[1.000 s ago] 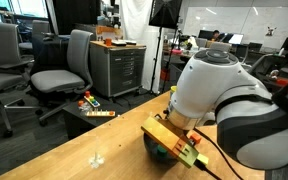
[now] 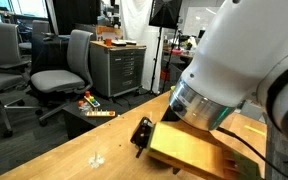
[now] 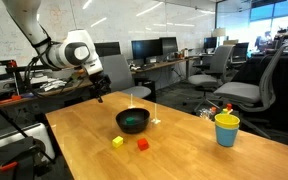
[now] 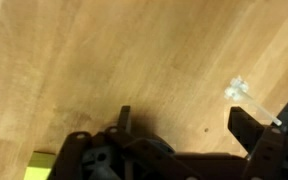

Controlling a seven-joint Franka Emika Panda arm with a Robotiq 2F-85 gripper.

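My gripper stands open above the wooden table, nothing showing between its fingers. In the second exterior view it hangs as a small dark gripper at the left, up and left of a black bowl with something green inside. In front of the bowl, a yellow block and a red block lie on the table. The wrist view catches a yellow block at its lower left edge, and a thin white stick with a flower-like end at the right. The arm hides the bowl in the first exterior view.
Toward the right of the table stands a blue and yellow cup with coloured things on top. A thin white upright piece is beside the bowl. Office chairs stand behind the table, whose front right is clear.
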